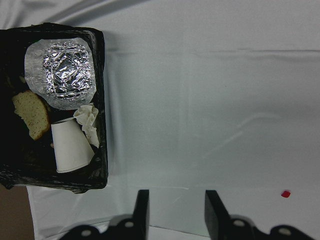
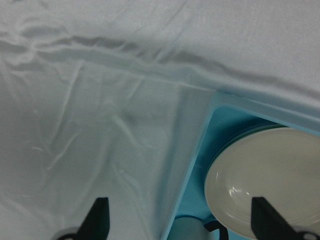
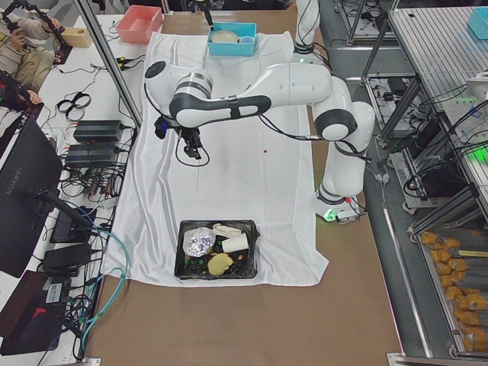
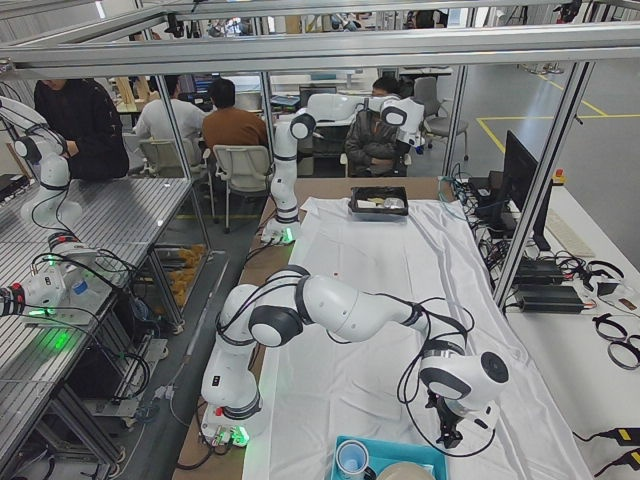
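A black tray (image 3: 180,259) holds a foil dish (image 1: 67,70), a bread slice (image 1: 31,114), a white paper cup (image 1: 70,146) and crumpled tissue (image 1: 88,125). My left gripper hangs open over the white cloth beside the tray, nothing between its fingers. My right gripper is open above the edge of a blue bin (image 2: 197,155), which holds a cream plate (image 2: 260,175) and a cup (image 4: 352,458).
A small red piece (image 1: 285,193) lies on the cloth. The middle of the white cloth (image 3: 229,183) is clear. A pink bin (image 3: 139,24) stands on the side desk among cables and electronics.
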